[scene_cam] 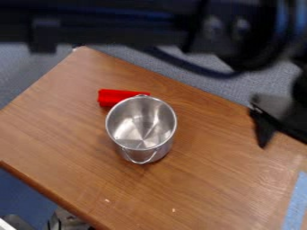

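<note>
A steel pot (140,129) with a wire handle stands on the wooden table. A red cylindrical object (118,95) lies just behind it, partly hidden by the pot. The black gripper (267,126) is at the right, blurred and low over the table, apart from both objects; its fingers are hard to make out.
The wooden table (60,126) is clear at left and front. A grey padded surface (204,81) borders it at the back. A blue strip (293,202) shows at the right edge. The dark arm spans the top of the view.
</note>
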